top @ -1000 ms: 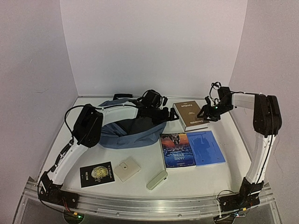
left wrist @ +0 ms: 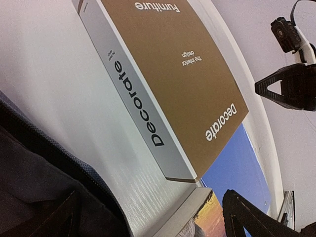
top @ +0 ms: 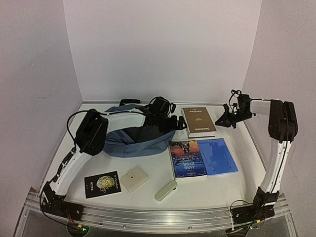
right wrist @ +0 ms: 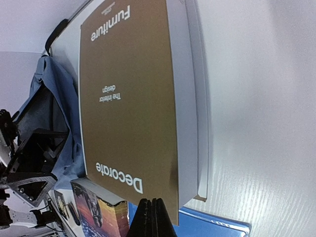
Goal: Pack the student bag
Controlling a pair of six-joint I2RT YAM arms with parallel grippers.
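Observation:
The brown Decorate book lies flat on the table between my two grippers, its spine facing the left one. My right gripper is shut with nothing between its fingers; in the top view, it sits just right of the book, apart from it. My left gripper stands open and empty left of the book, over the right side of the blue bag. In the left wrist view, dark bag fabric fills the lower left, by one finger.
The Jane Eyre book and a blue folder lie side by side in front of the brown book. Nearer the front are a black book, a beige wallet and a pale case. Right of the folder, the table is bare.
My right gripper has gone from open to shut and drawn back right of the brown book. The book has shifted slightly left. In the top view the left arm looks nearly still.

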